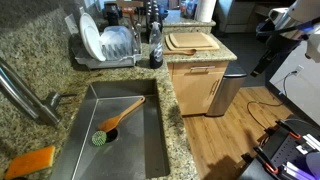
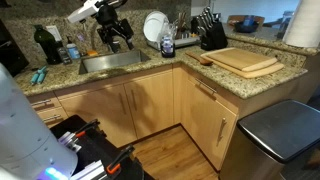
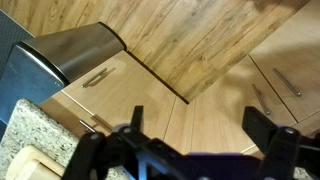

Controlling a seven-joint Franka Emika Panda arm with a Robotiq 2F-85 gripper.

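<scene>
My gripper is open in the wrist view, its dark fingers spread wide with nothing between them. Below it show the wooden floor and cabinet fronts. Exterior view 2 has the gripper up in the air near the sink, clear of the counter. Inside the sink lies a wooden-handled brush with a green head. An orange cloth or sponge rests on the counter to the left of the sink.
White plates stand in a dish rack beside a bottle. Stacked cutting boards occupy the right counter, near a knife block. A paper towel roll is at far right. On the floor stands a bin.
</scene>
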